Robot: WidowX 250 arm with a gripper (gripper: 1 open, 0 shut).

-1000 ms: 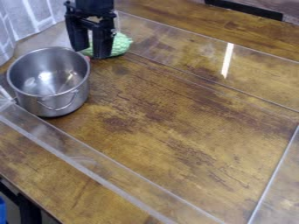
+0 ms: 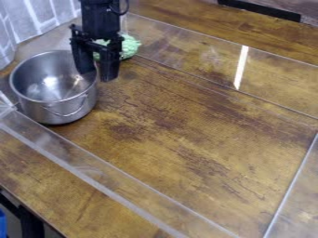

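Note:
My black gripper (image 2: 97,56) is at the upper left, low over the back rim of a steel pot (image 2: 55,100) with a wire handle. Just behind and right of the gripper lies a light green item (image 2: 128,46), perhaps cloth or a soft toy, partly hidden by it. Whether the fingers hold anything or how far apart they are is hard to make out at this size.
The wooden table (image 2: 199,130) is bare across the middle and right. Clear plastic walls run along its back, front left and right. A pale curtain or sheet (image 2: 18,28) is at the back left.
The gripper has moved a little down in the view, toward the pot. The pot and the green item look unmoved.

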